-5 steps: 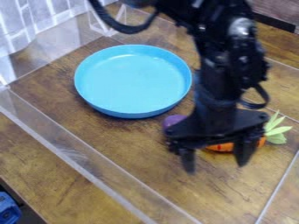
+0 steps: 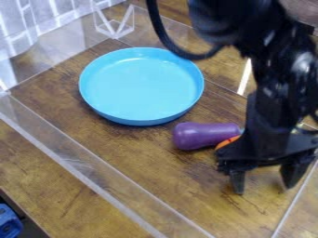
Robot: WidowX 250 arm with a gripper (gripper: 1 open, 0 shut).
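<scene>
My black gripper fills the right side of the view, blurred, its fingers open and pointing down at the wooden surface. Just left of it lies a purple eggplant toy. A bit of an orange carrot shows beside the eggplant, mostly hidden behind the gripper. A round light blue plate sits at the upper left.
The wooden table is otherwise bare to the front and left. Clear plastic walls run along the left side. A blue object sits at the lower left edge.
My gripper has moved right, uncovering more of the eggplant since a second ago. More of the carrot is now hidden behind the gripper.
</scene>
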